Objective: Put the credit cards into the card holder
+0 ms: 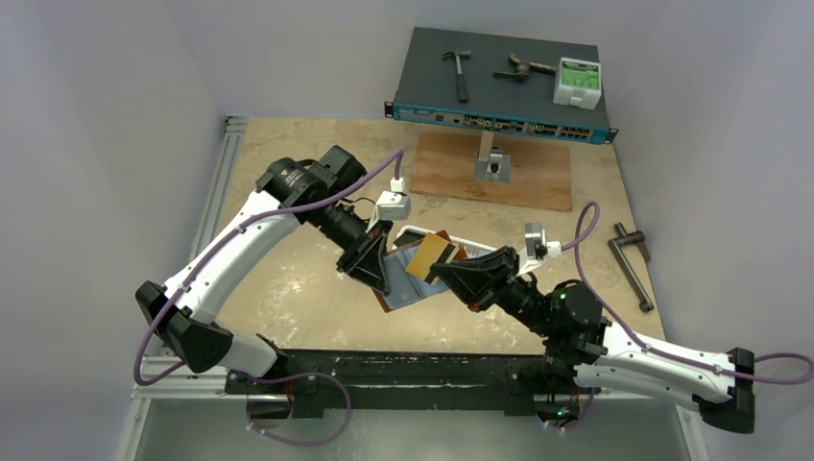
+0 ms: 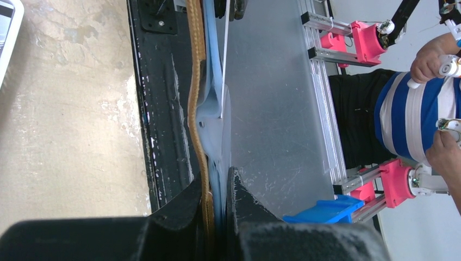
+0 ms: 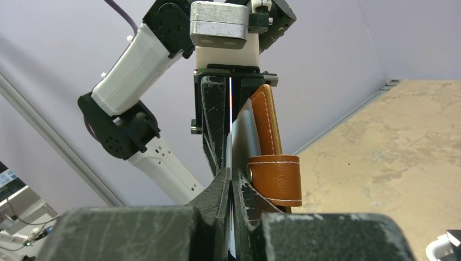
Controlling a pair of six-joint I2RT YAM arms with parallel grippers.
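My left gripper (image 1: 382,276) is shut on the card holder (image 1: 400,281), a brown leather piece with blue-grey inner sleeves, held above the table. In the left wrist view, the holder's brown cover (image 2: 193,103) stands edge-on, its pale blue sleeves (image 2: 213,136) beside it. A gold card (image 1: 429,257) with a dark stripe is in my right gripper (image 1: 438,272), which is shut on its edge. From above, the card overlaps the sleeves. Edge-on, the card (image 2: 225,60) appears as a thin white line alongside the sleeves; whether its edge is inside a slot I cannot tell.
Beneath the holder lies a white-rimmed tray (image 1: 461,241), mostly covered by the grippers. A network switch (image 1: 499,72) carrying hammers and a green-and-white box (image 1: 579,83) stands at the back. Another hammer (image 1: 631,267) lies on the right. Bare tabletop (image 1: 298,307) shows at front left.
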